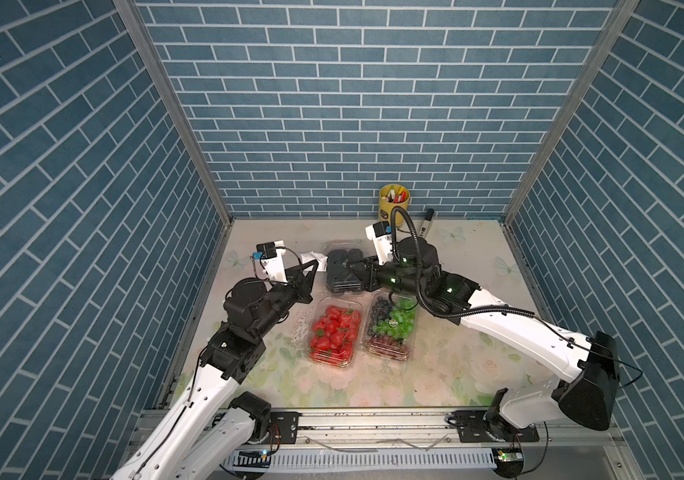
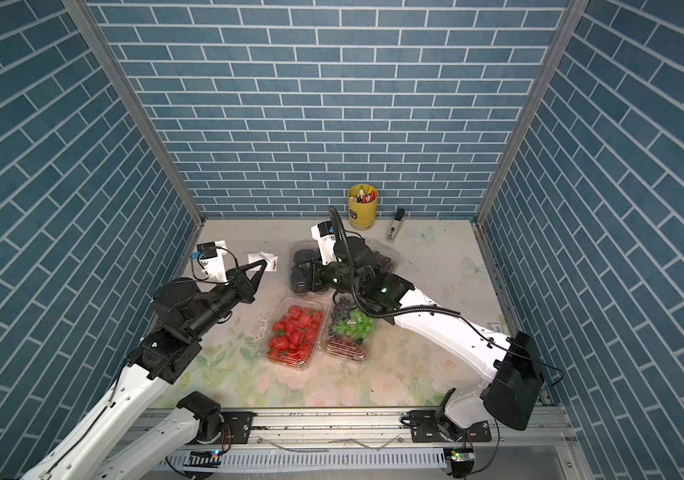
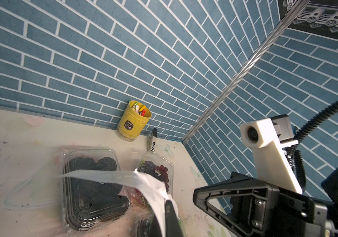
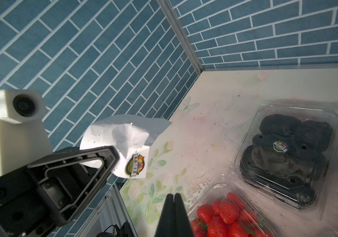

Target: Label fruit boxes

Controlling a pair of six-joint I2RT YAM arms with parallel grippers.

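Observation:
My left gripper is shut on a curled white backing sheet [image 4: 117, 132]. One round fruit label [image 4: 135, 165] shows near the sheet's lower edge in the right wrist view. My right gripper has its fingers together, nothing between them; the sheet and label are to its left, clear of the tips. Below lies the strawberry box [image 1: 334, 332], with no label visible on it. The dark fruit box [image 4: 287, 158] carries a round label on its lid. The green and dark grape box [image 1: 392, 328] has a small round mark on top.
A further clear box with red grapes [image 3: 161, 173] sits behind, partly hidden from above by the right arm. A yellow cup of pens [image 1: 393, 204] and a black-capped marker [image 1: 426, 222] are at the back wall. Table space is free at right and front.

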